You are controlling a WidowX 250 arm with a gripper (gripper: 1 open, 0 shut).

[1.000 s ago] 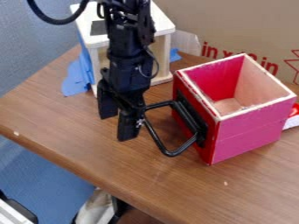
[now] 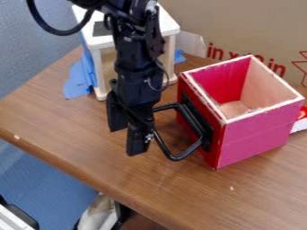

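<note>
The black robot gripper [image 2: 144, 126] hangs from the arm in the middle of the view, above the wooden table and left of a pink, open-topped wooden box [image 2: 252, 130]. A black frame with a bent bar [image 2: 180, 153] juts from the box's left side, beside the gripper and reaching toward its lower end. Whether the gripper is shut on that bar or open cannot be told.
A white wooden structure [image 2: 168, 27] stands behind the arm, with blue cloth [image 2: 77, 83] at its left. A cardboard panel [image 2: 240, 27] backs the table [image 2: 96, 162], whose front left is clear; beyond its left edge is blue flooring.
The arm and gripper have shifted slightly to the right over the last second. The box looks unmoved.
</note>
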